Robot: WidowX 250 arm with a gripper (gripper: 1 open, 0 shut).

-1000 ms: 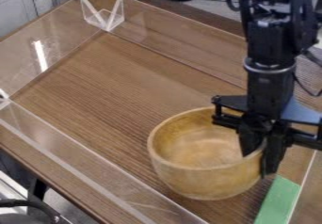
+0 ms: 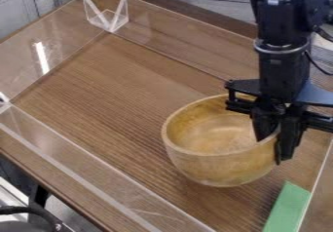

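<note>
A wooden bowl (image 2: 208, 153) is at the right front, slightly tilted. My black gripper (image 2: 278, 136) comes down from above at its right rim and is shut on it; the fingertips are partly hidden at the rim. A green block (image 2: 287, 211) lies in front of the bowl at the lower right.
The wooden table (image 2: 92, 99) is bare across its left and middle. Clear plastic edging runs along its sides, with a clear bracket (image 2: 107, 14) at the back left. A dark cable lies at the lower left.
My gripper and the bowl have moved up in the view, away from the front edge and the green block, with the bowl still held.
</note>
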